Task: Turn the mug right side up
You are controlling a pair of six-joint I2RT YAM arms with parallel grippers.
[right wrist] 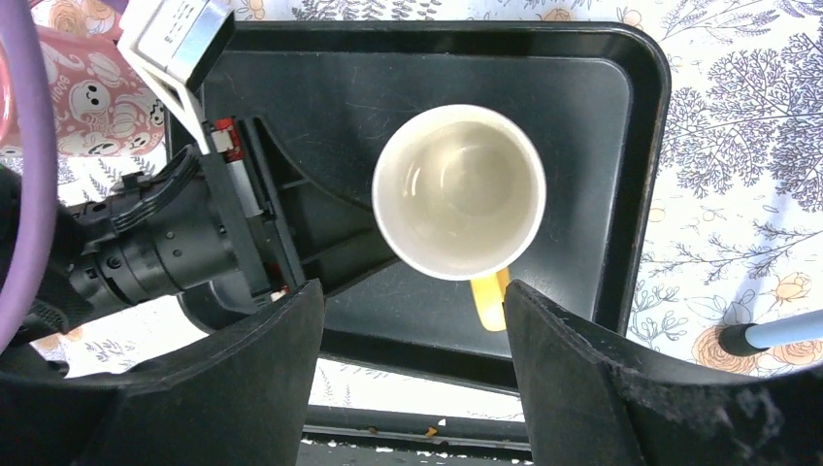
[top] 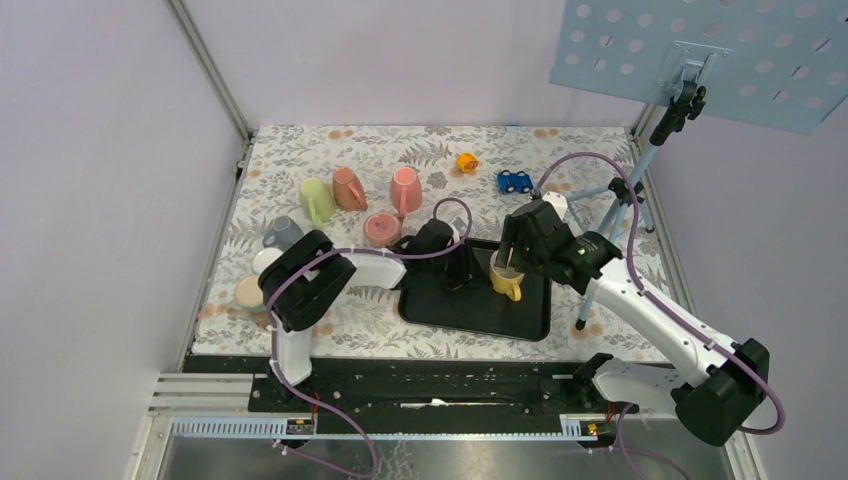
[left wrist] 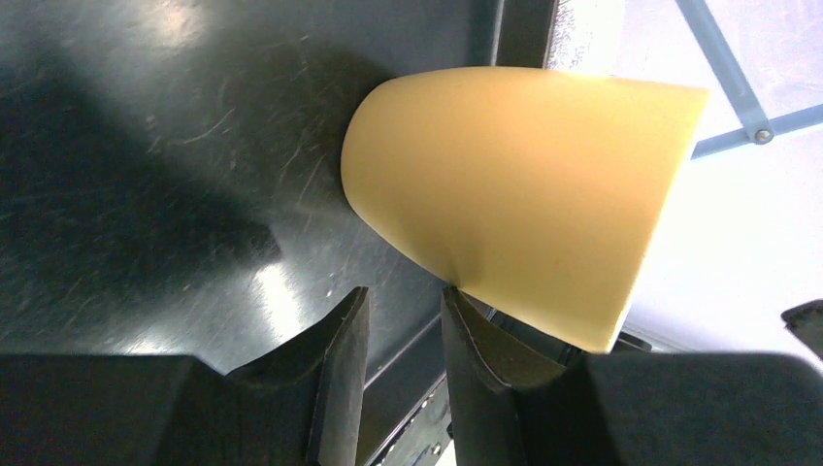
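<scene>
The yellow mug [top: 506, 282] stands upright in the black tray [top: 440, 310], its white inside facing up in the right wrist view [right wrist: 458, 184], handle toward the front. My left gripper [top: 460, 270] is low over the tray, left of the mug; in the left wrist view its fingertips [left wrist: 456, 320] are close together beside the mug's yellow side [left wrist: 505, 175], with nothing seen between them. My right gripper is above the mug, part open, with nothing between its fingers.
Several mugs [top: 405, 185] stand at the back left, a small orange cup [top: 467, 162] and a blue toy car [top: 514, 182] at the back. A tripod leg [top: 590, 300] rises right of the tray.
</scene>
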